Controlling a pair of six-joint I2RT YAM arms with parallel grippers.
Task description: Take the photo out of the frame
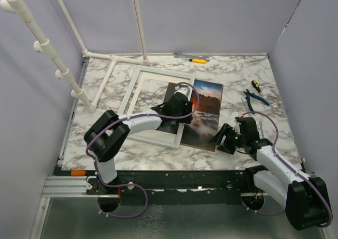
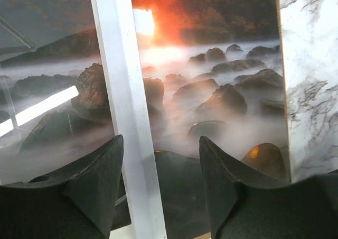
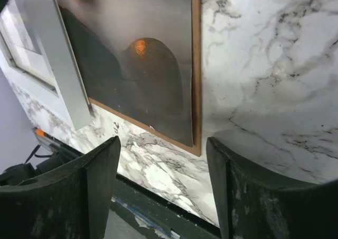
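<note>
The photo (image 2: 227,75), a rocky seascape with a red glow, extends past the right side of the white frame (image 2: 124,80); more of the seascape shows inside the frame opening. In the left wrist view my left gripper is parted around the frame's right bar, one finger on each side, not closed on it. Beside the photo's near right corner, my right gripper stands open; the corner lies ahead between its fingertips. From above, the left arm hides part of the frame (image 1: 124,99) and the picture within it.
Pliers (image 1: 256,98) and a yellow-black screwdriver (image 1: 256,85) lie at the right. Another yellow-handled tool (image 1: 197,61) is at the back edge. Bare marble (image 1: 237,83) surrounds the photo's right side; white pipes (image 1: 108,77) stand at the left.
</note>
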